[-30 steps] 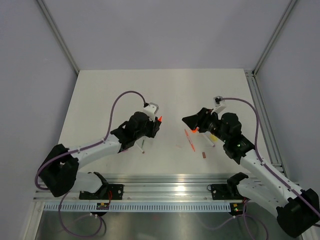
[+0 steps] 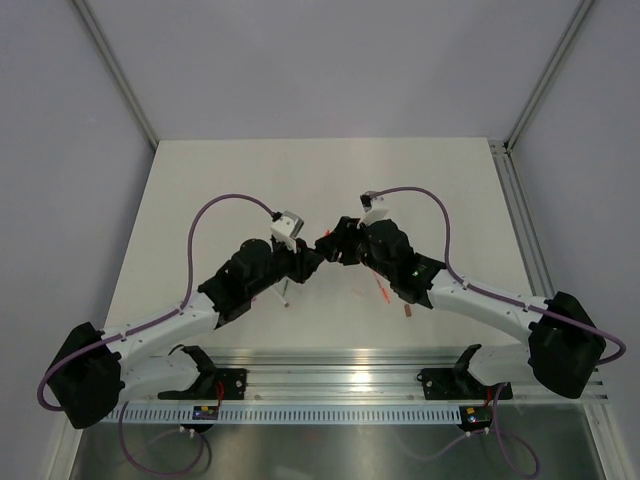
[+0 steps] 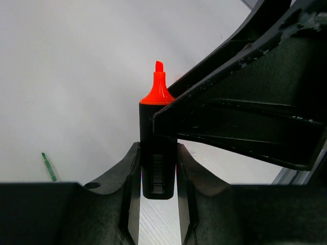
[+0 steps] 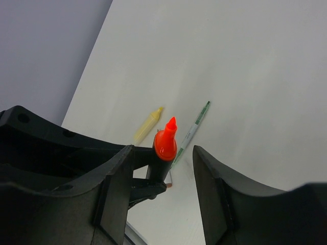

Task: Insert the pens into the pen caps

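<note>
A black marker with an orange tip [image 3: 158,97] stands upright, with my left gripper shut on its lower body. My right gripper is part open around the marker's upper end. In the right wrist view the orange tip [image 4: 166,140] shows between its fingers, closer to the left one, with a gap on the right. One right finger [image 3: 230,117] overlaps the marker's edge in the left wrist view; contact I cannot tell. A red pen [image 2: 381,287] and a small brown piece [image 2: 408,311], perhaps a cap, lie on the table.
A yellow highlighter [image 4: 148,125] and a green-and-white pen [image 4: 191,132] lie on the table. The same green pen [image 3: 49,167] shows at the lower left of the left wrist view. The back of the table [image 2: 320,170] is clear. Both arms are close together at the middle.
My right gripper has come in from the right and now meets the marker at my left gripper. The left arm has shifted slightly left, keeping the marker.
</note>
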